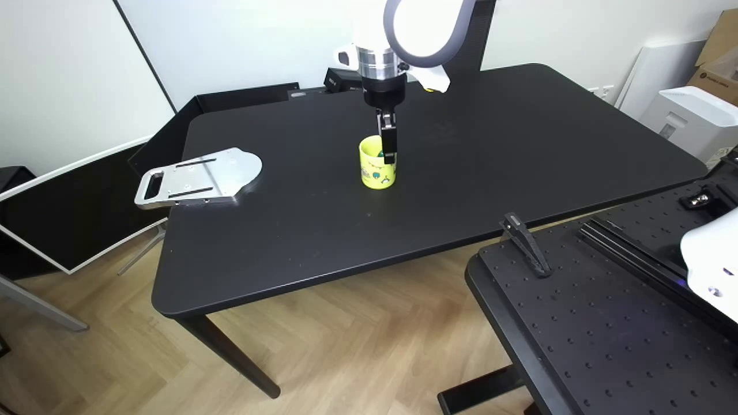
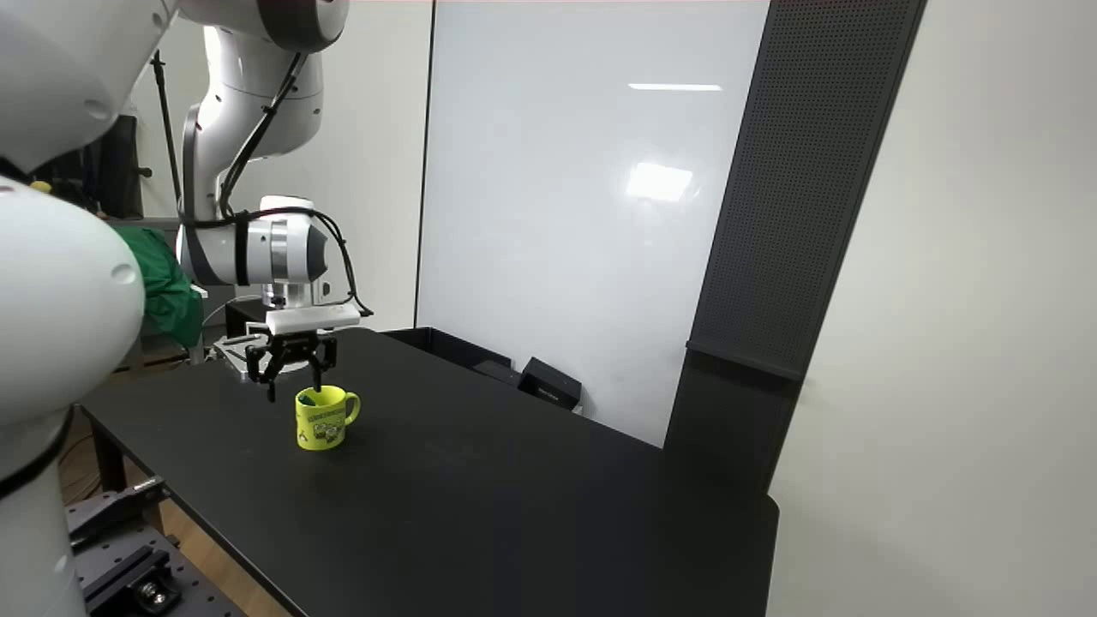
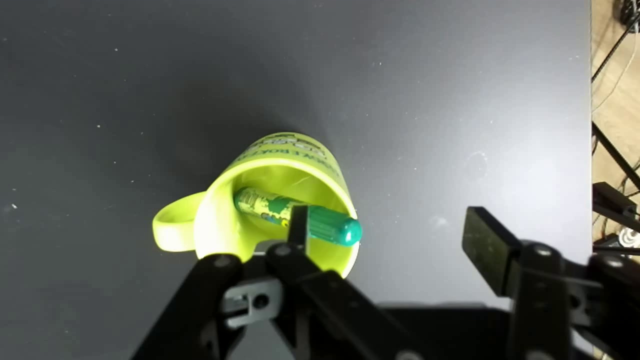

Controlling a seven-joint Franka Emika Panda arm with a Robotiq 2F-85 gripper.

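Observation:
A yellow-green printed mug stands upright on the black table, its handle showing in the second exterior view. Inside it leans a green glue stick, whose capped end rests near the rim in the wrist view. My gripper is directly over the mug with its fingers well apart. In the wrist view one fingertip overlaps the mug's opening and partly covers the stick; the opposite fingertip is out over bare table. Nothing is gripped between them.
A flat silver plate with a handle slot lies at the table's left edge. Black boxes stand along the back. The table's right half is clear. A second work surface stands in front on the right.

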